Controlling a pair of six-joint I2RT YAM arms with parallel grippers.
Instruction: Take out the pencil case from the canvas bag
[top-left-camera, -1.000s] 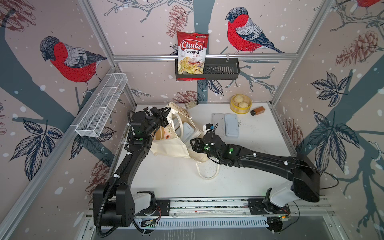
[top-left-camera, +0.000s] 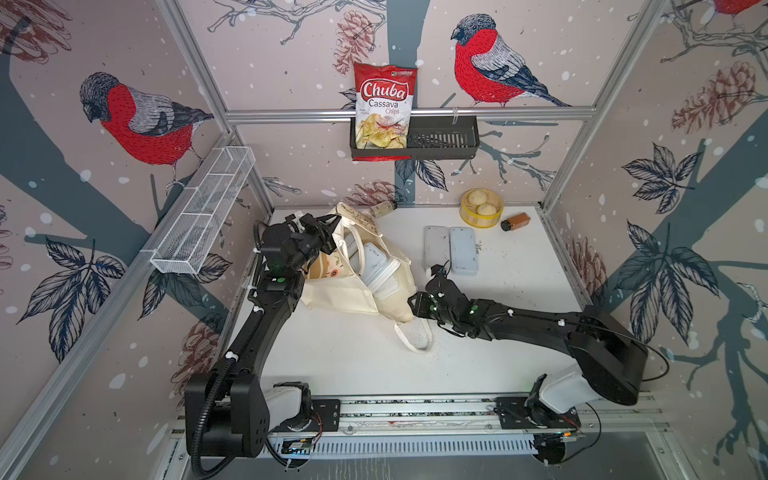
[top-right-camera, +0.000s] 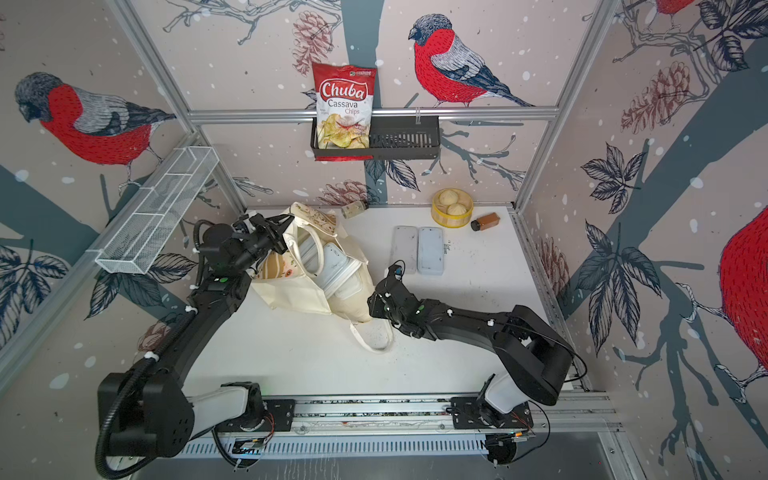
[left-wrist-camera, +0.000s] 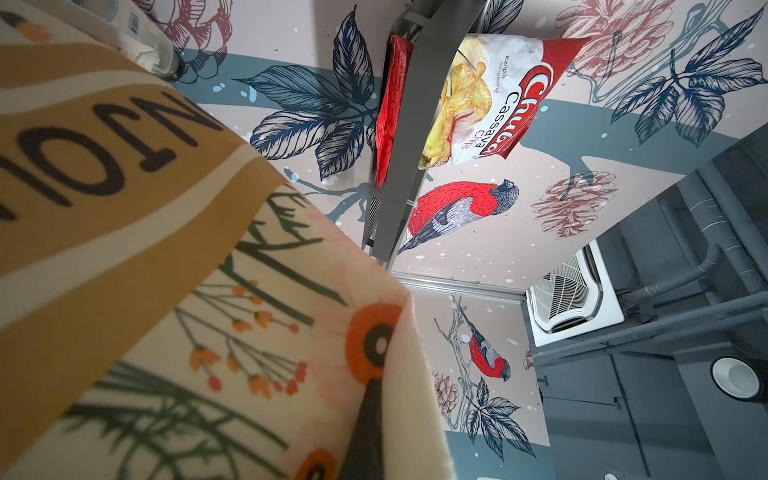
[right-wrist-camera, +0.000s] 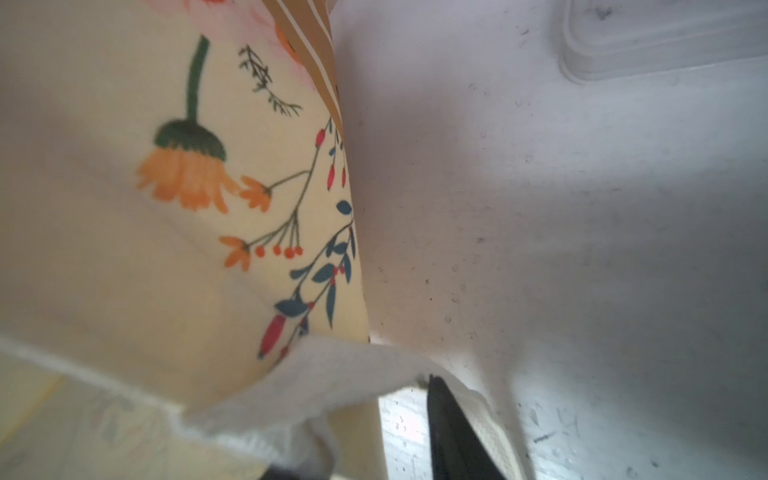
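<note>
The cream canvas bag (top-left-camera: 336, 292) (top-right-camera: 292, 292) lies open on the left-centre of the table, pale plastic cases (top-left-camera: 376, 268) (top-right-camera: 336, 272) inside. My left gripper (top-left-camera: 330, 221) (top-right-camera: 282, 221) is shut at the bag's raised upper edge; printed fabric (left-wrist-camera: 200, 280) fills much of its wrist view, hiding most of the fingers. My right gripper (top-left-camera: 418, 304) (top-right-camera: 377, 304) is at the bag's right edge; in its wrist view a white strap lies across its fingertips. Whether its fingers are closed on it I cannot tell.
Two flat pale cases (top-left-camera: 463, 250), a yellow steamer with buns (top-left-camera: 480, 208) and a brown bottle (top-left-camera: 516, 221) stand at the back right. A shelf with a chips bag (top-left-camera: 384, 108) hangs on the back wall. The front and right of the table are fairly clear.
My right gripper has moved right, from over the bag's opening to its edge, uncovering more of the cases inside. The left arm is almost unchanged.
</note>
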